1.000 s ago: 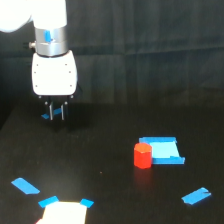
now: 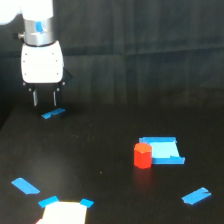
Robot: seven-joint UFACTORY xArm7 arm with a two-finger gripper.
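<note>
At the upper left, my gripper (image 2: 45, 98) hangs above the dark table with its two thin fingers spread apart. It is open, and nothing shows between the fingers. A small red block (image 2: 143, 155) stands well to the gripper's right and nearer the camera. Behind and beside the block lies a pale square (image 2: 166, 149) edged with blue tape. The block hides part of the square's left side; whether it rests on that edge or just in front, I cannot tell.
Blue tape strips mark the table: one (image 2: 54, 113) below the gripper, one (image 2: 25, 186) at left, one (image 2: 196, 196) at right. A pale object (image 2: 64, 213) is cut off by the bottom edge. The middle of the table (image 2: 95, 145) is clear.
My gripper has moved left and a little up in the view, and its fingers appear farther apart. The red block and the pale square have stayed put.
</note>
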